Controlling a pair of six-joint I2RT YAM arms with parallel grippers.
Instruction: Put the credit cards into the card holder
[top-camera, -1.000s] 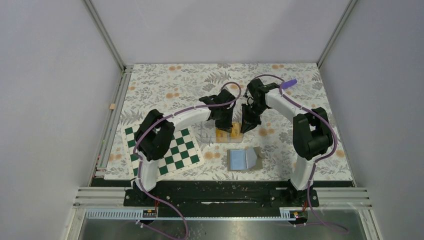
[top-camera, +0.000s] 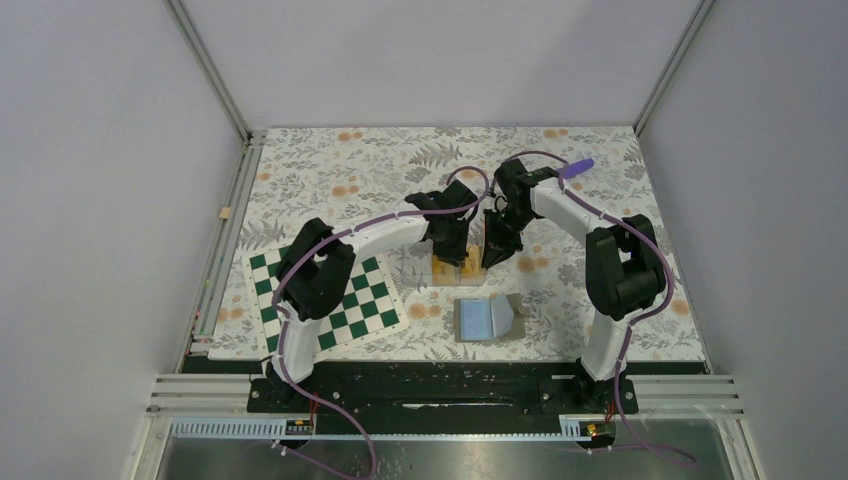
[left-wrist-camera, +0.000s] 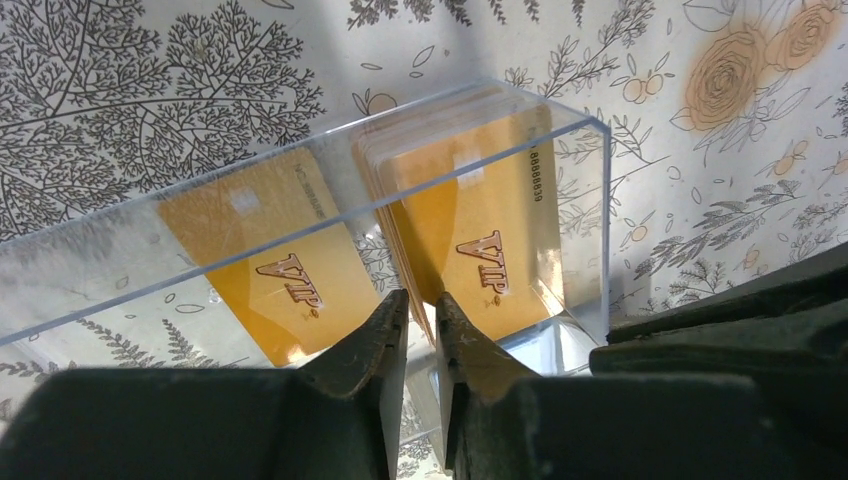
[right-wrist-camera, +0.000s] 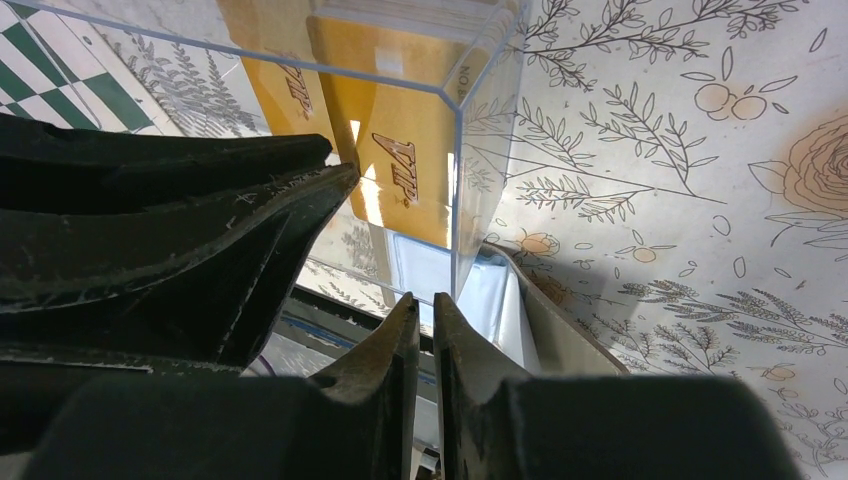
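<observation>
Gold VIP cards stand in a clear box (left-wrist-camera: 250, 172) in the middle of the table. In the left wrist view, a single card (left-wrist-camera: 312, 292) leans on the left and a stack of cards (left-wrist-camera: 515, 215) stands on the right. My left gripper is slightly open at the stack's left edge, with thin card edges showing between its fingertips. My right gripper is shut on the clear box's wall near its right corner. In front of the box lies the open grey card holder (top-camera: 465, 333) with pale blue inner faces.
A green-and-white checkered board (top-camera: 375, 318) lies at the left under the left arm. A purple object (top-camera: 577, 168) lies at the back right. The two grippers are close together at the box; open table surrounds the card holder.
My left gripper has shifted slightly right along the box since about a second ago. The right arm, the box and the card holder look unmoved.
</observation>
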